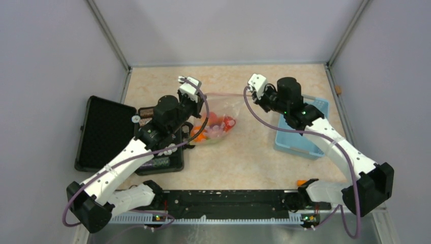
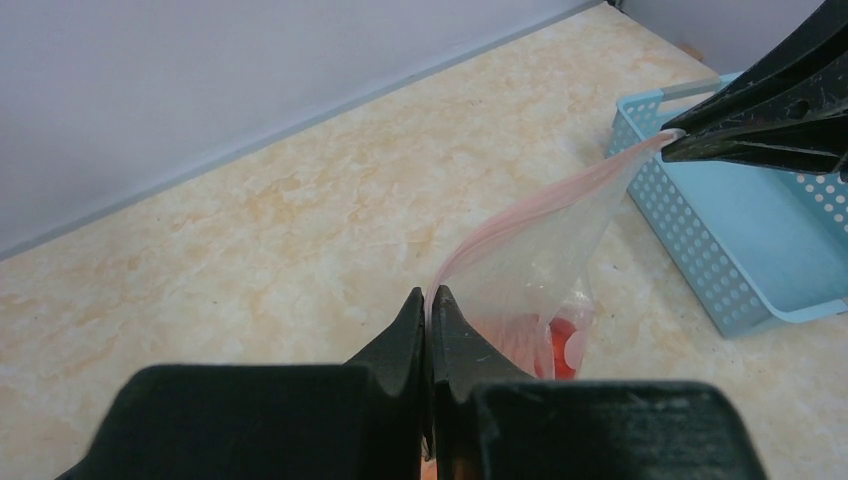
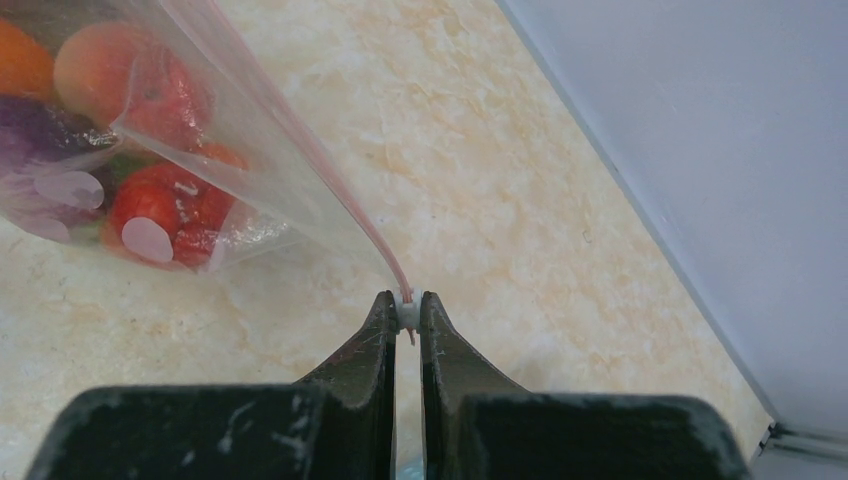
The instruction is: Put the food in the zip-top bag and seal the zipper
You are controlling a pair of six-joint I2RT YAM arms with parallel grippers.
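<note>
The clear zip top bag (image 1: 231, 108) hangs stretched between my two grippers, its pink zip strip (image 3: 330, 170) along the top edge. Inside it, an orange item (image 3: 22, 62), a peach-like fruit (image 3: 100, 72), a red item (image 3: 160, 205) and something purple (image 3: 45, 135) show through the film. My left gripper is shut on one end of the strip, a thin fold between its fingertips. At the other end, my right gripper is shut on a small white piece, seemingly the zip slider; the strip's short tip pokes out past it.
A blue basket (image 1: 300, 148) stands to the right, partly under the right arm. On the left lies an open black case (image 1: 106, 133) with items inside. The table's middle front (image 1: 239, 162) is clear.
</note>
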